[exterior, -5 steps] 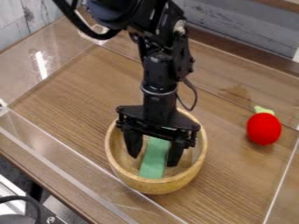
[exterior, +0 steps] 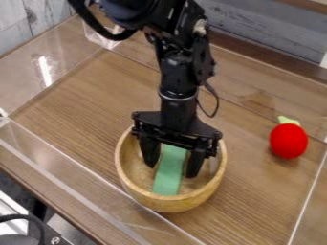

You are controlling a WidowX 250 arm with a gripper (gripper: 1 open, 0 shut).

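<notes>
My black gripper [exterior: 171, 155] hangs down into a yellow bowl [exterior: 170, 202] in the lower middle of the camera view, its fingers open on either side of a mint-green oblong object [exterior: 166, 180] that lies inside the bowl. The fingertips are partly hard to make out against the object.
A red tomato-like object [exterior: 289, 142] with a pale green thing [exterior: 285, 121] behind it lies at the right. The wooden table [exterior: 76, 105] is clear to the left. A black cable runs at the bottom left.
The gripper has shifted slightly up and back in the view, showing a little more of the green object's top. The bowl and other objects look essentially unmoved.
</notes>
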